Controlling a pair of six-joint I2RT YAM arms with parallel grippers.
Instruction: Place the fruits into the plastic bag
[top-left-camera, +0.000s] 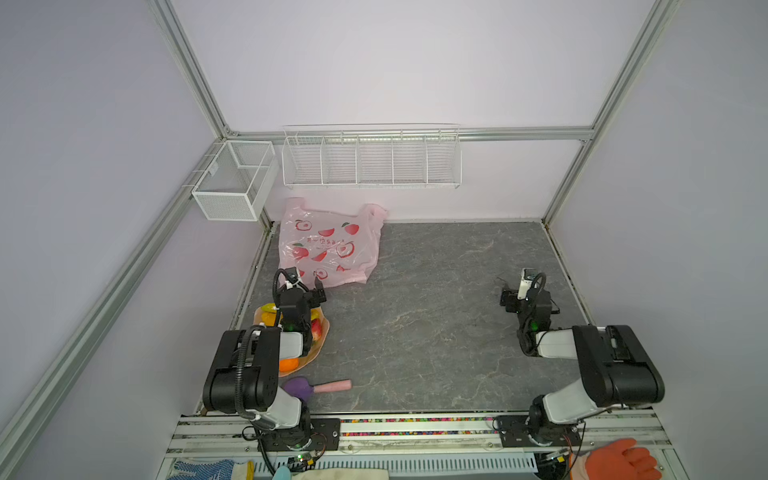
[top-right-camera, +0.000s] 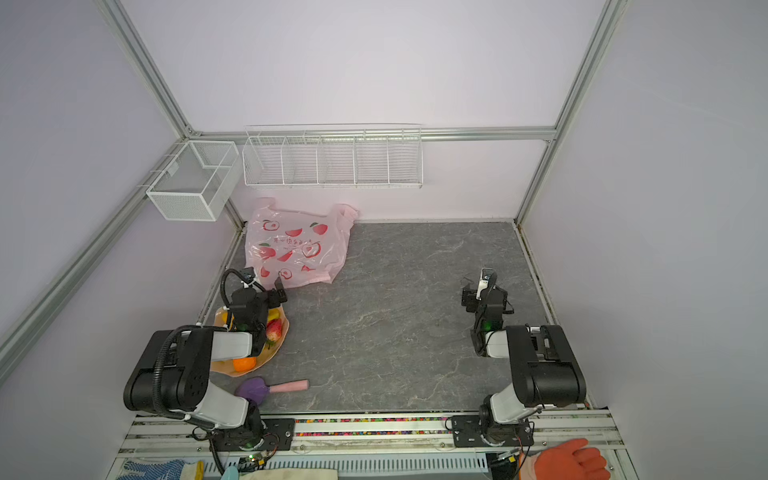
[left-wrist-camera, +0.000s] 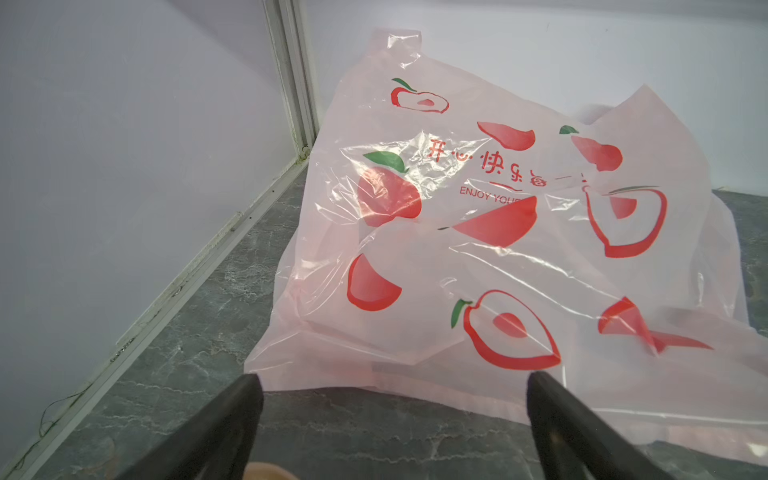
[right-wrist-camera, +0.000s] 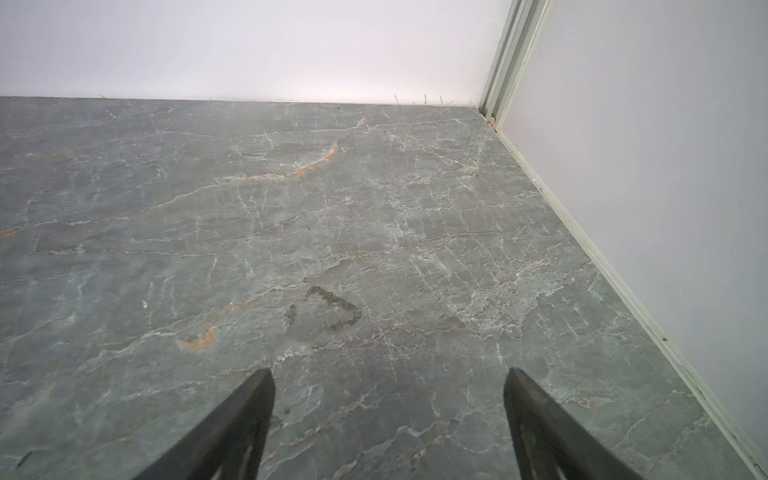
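Observation:
A pink plastic bag (top-left-camera: 332, 240) (left-wrist-camera: 496, 240) printed with red fruit rests at the back left of the table, its top up against the back wall. Just in front of it, a shallow plate (top-right-camera: 281, 340) holds fruit: something yellow (top-right-camera: 273, 313), a red fruit (top-right-camera: 273, 329) and an orange fruit (top-right-camera: 244, 364), partly hidden beneath the left arm. My left gripper hangs over the plate facing the bag, open and empty. My right gripper is open over bare table on the right, nothing between its fingers.
A purple paddle with pink handle (top-left-camera: 332, 385) lies at the front left. White wire baskets (top-left-camera: 372, 160) hang on the back and left walls. The middle and right of the grey table (top-left-camera: 424, 320) are clear.

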